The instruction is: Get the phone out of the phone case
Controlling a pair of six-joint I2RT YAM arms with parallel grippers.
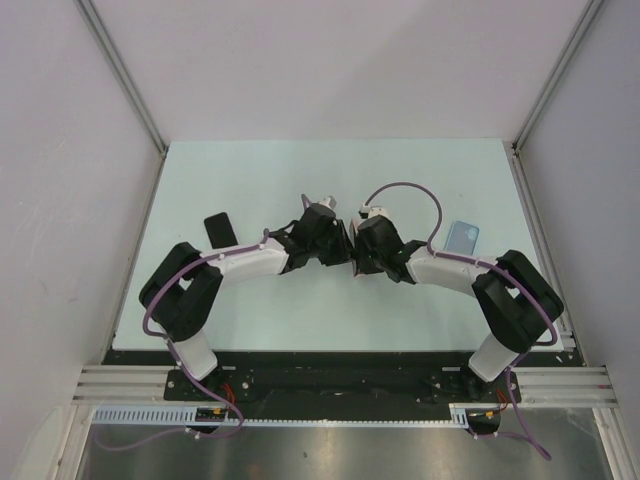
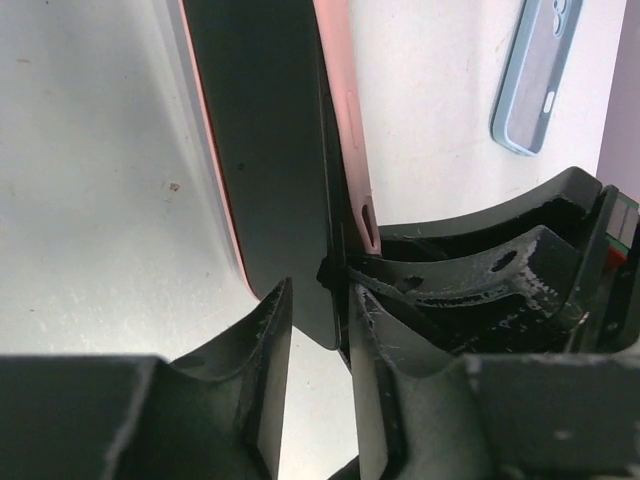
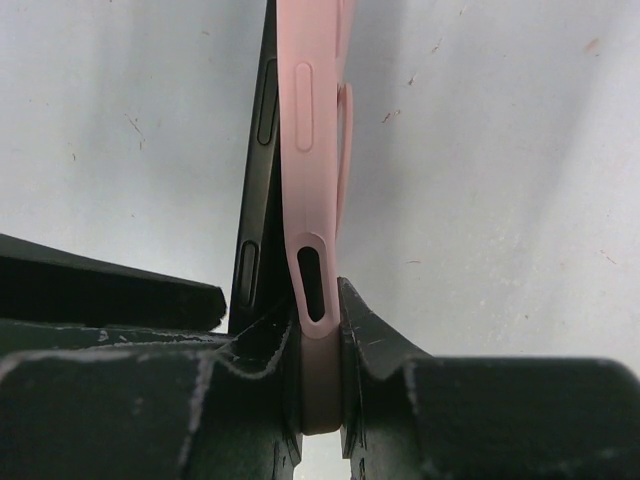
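Note:
The black phone (image 2: 265,150) stands on edge beside its pink case (image 2: 345,110), with a dark gap along one side of it in the left wrist view. My left gripper has its fingers on either side of the phone's lower corner; whether they press on it is unclear. In the right wrist view, my right gripper is shut on the pink case's end, just below a slot. The phone shows dark along the case's left side there. From above, both grippers meet mid-table and largely hide phone and case.
A black phone-shaped object (image 1: 220,231) lies at the table's left. A light blue phone case (image 1: 462,238) lies at the right. The front middle of the white table (image 1: 330,315) is clear.

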